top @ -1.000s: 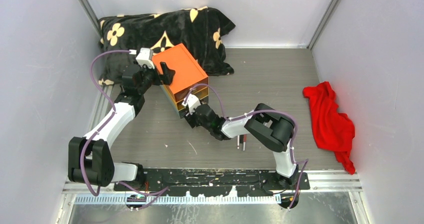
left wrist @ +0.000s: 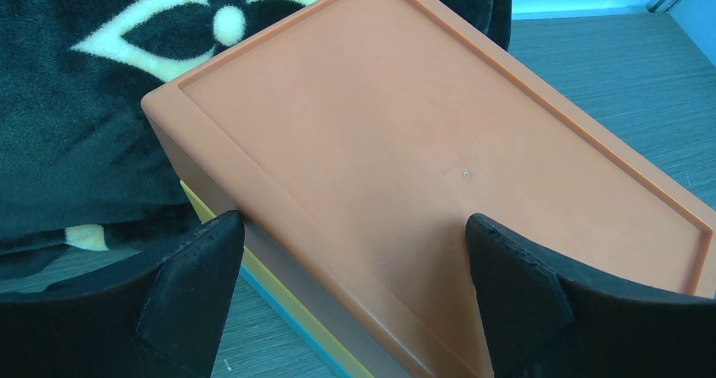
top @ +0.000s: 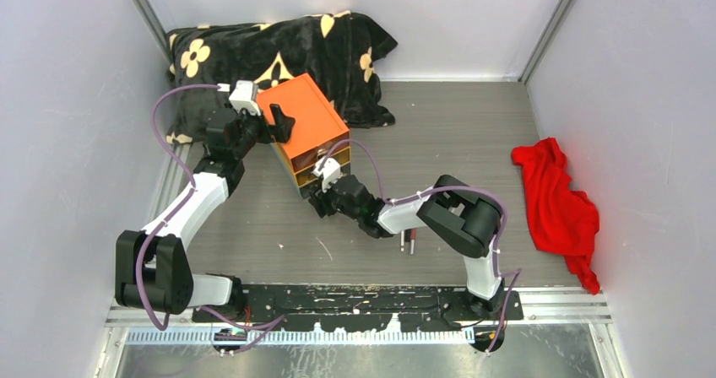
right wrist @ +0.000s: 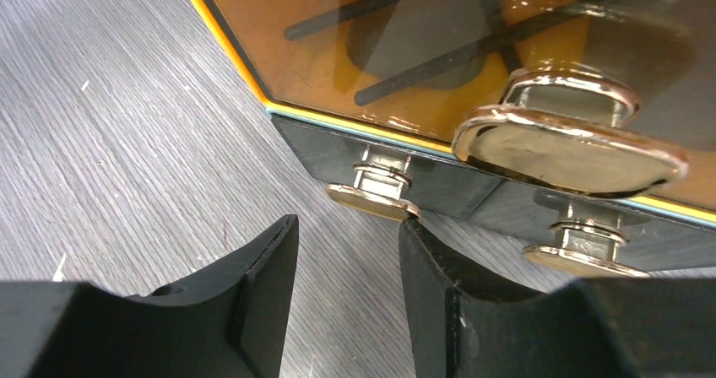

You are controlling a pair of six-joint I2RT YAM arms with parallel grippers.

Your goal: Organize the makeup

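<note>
An orange-topped organizer box [top: 308, 112] stands angled at upper middle. My left gripper rests over its top edge, one finger beside the side and one over the top; whether it grips is unclear. My right gripper is open at the box's front, its fingers just below and before a lower metal knob [right wrist: 367, 199], nothing between them. A larger knob [right wrist: 566, 150] is on the drawer above, another [right wrist: 583, 260] at lower right. Pencil-like makeup items [top: 412, 241] lie on the floor, partly under the right arm.
A black patterned blanket [top: 211, 66] lies behind the box. A red cloth [top: 549, 201] lies at the right. Bare floor [top: 447, 125] is free at the back right and in front of the box.
My right gripper has shifted very slightly at the box's front. The left arm and the box look nearly unchanged.
</note>
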